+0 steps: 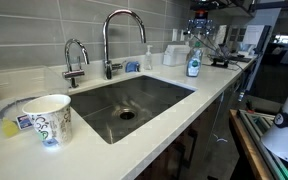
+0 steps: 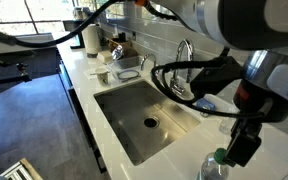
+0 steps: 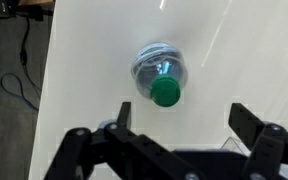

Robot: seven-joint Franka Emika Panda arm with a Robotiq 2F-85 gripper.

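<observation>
A clear bottle with a green cap (image 3: 165,90) stands upright on the white counter, seen from above in the wrist view. My gripper is open over it, its two fingers spread wide with nothing between them. The cap lies ahead of the fingertips in that view, apart from both. In exterior view 1 the bottle (image 1: 194,62) is on the counter just beyond the sink, below the dark gripper. Exterior view 2 shows the bottle (image 2: 213,168) at the bottom edge, partly cut off, with the dark arm looming close beside and above it.
The sink (image 1: 129,107) lies along the counter, with a tall faucet (image 1: 107,50) behind it. A patterned white cup (image 1: 50,122) stands near the left end. Behind the sink are a soap bottle (image 1: 148,58) and a blue item (image 1: 132,67). Bare counter surrounds the green-capped bottle.
</observation>
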